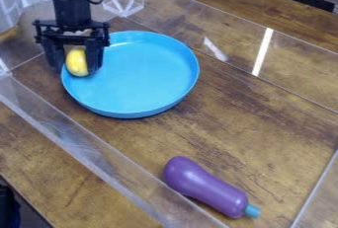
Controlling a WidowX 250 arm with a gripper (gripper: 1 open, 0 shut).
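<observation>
My black gripper (74, 44) reaches down from the top left to the left rim of a blue round plate (142, 77). Its fingers stand either side of a yellow rounded object (77, 61) on the plate; whether they touch it I cannot tell.
A purple eggplant-like object (204, 184) with a teal tip lies on the wooden table (251, 123) at the lower right. Clear plastic walls run along the left and right edges. The table's middle is clear.
</observation>
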